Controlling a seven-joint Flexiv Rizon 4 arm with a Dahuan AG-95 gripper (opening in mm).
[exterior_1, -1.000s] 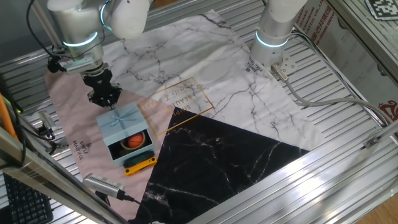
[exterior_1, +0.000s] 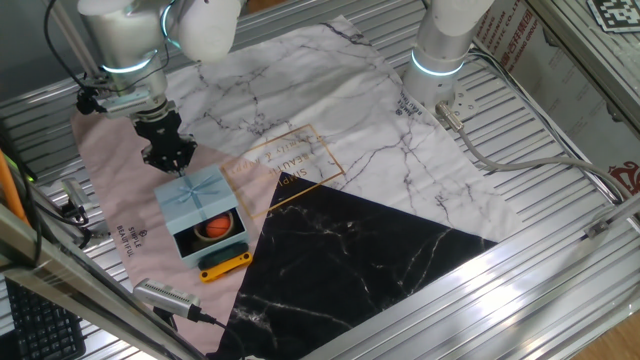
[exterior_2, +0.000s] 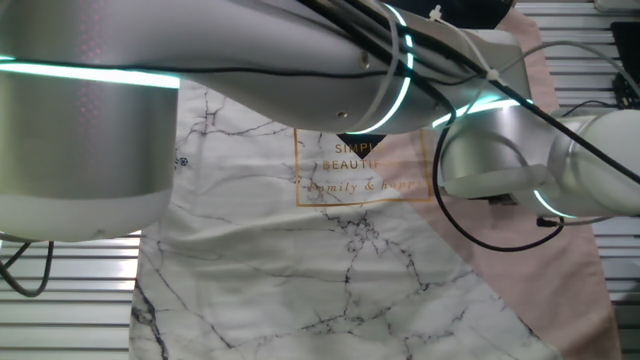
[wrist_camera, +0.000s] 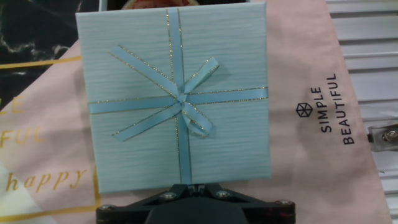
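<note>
A light-blue gift-box lid (exterior_1: 193, 202) with a ribbon bow (wrist_camera: 181, 99) covers the rear part of its box (exterior_1: 216, 255). The front of the box is uncovered, showing an orange ball (exterior_1: 217, 226) and a tan ring (exterior_1: 203, 239) inside. My gripper (exterior_1: 183, 169) points down at the lid's rear edge, on the side away from the opening. In the wrist view, the gripper has its fingertips together right at that edge. Whether the lid's rim is pinched between them cannot be made out. Exterior view 2 hides box and fingers behind the arm.
Against the box's open end lies a yellow-and-black object (exterior_1: 225, 267). A grey device with a cable (exterior_1: 167, 298) sits near the cloth's front-left edge. The marble-patterned cloth (exterior_1: 270, 90) is clear to the right, up to my own arm's base (exterior_1: 437, 75).
</note>
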